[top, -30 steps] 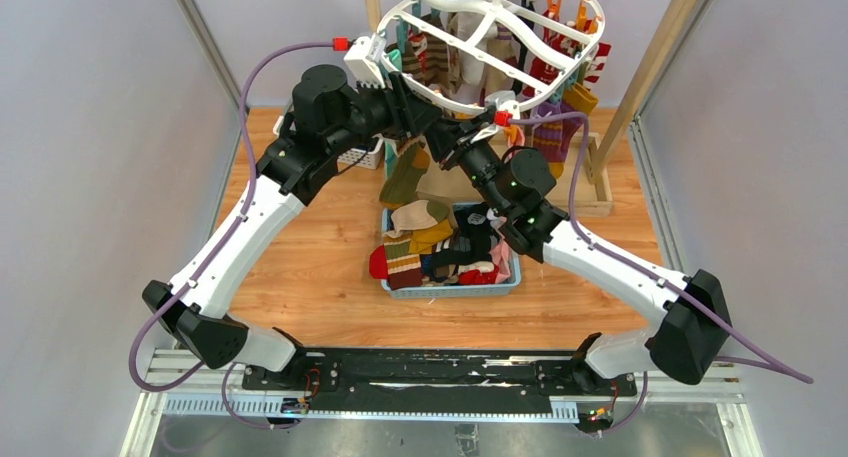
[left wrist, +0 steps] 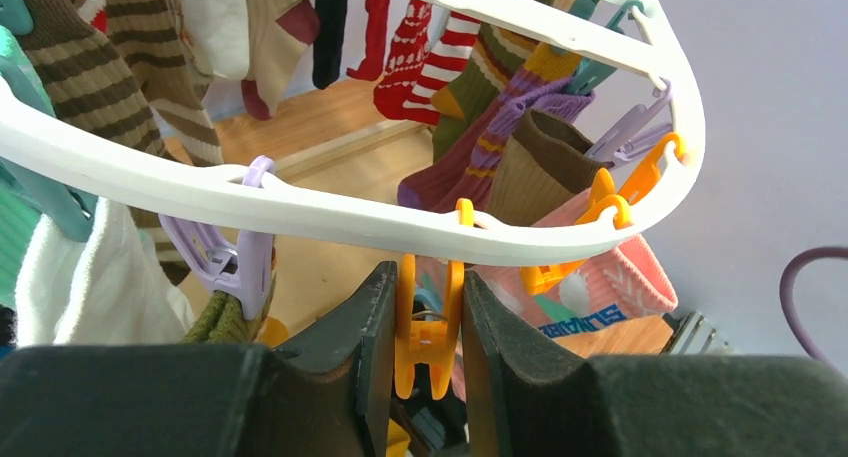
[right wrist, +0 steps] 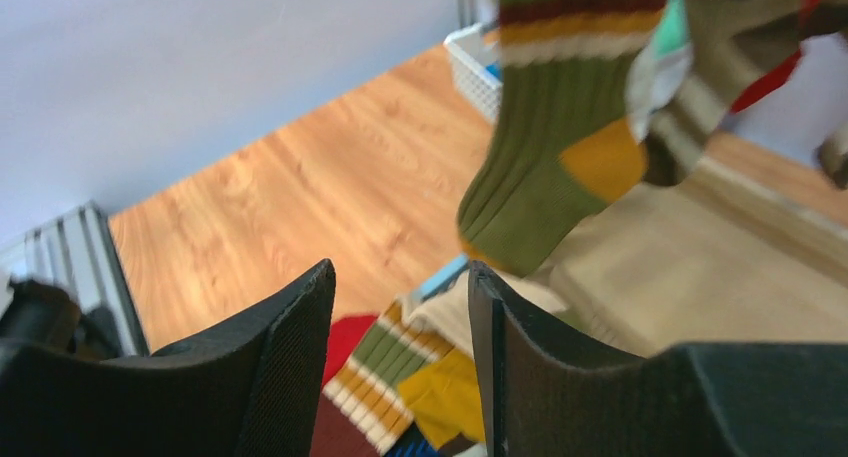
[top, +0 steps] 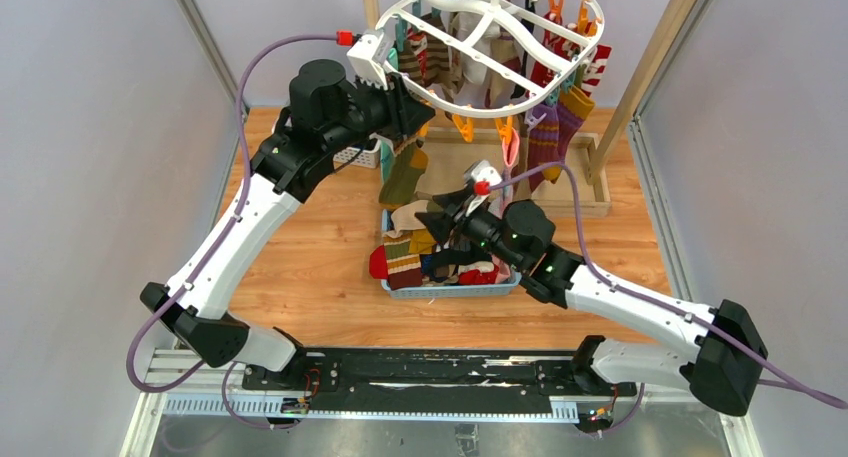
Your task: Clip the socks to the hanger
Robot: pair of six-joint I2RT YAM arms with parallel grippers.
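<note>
An orange clip hangs from the front rim of the white hanger, and my left gripper is shut on it. No sock shows in that clip. To its left, a lilac clip holds an olive sock, which hangs above the basket in the right wrist view. Farther right, an orange clip hangs by a pink sock. Over the blue basket of loose socks, my right gripper stands open, with nothing between its fingers.
Clipped socks crowd the hanger's back and sides. Behind the basket stands a wooden tray-like base with the hanger's post. A white basket is at the left. Bare table lies left of the blue basket.
My right gripper has come away from beside the left gripper, down and toward the basket of socks. The left arm has barely moved.
</note>
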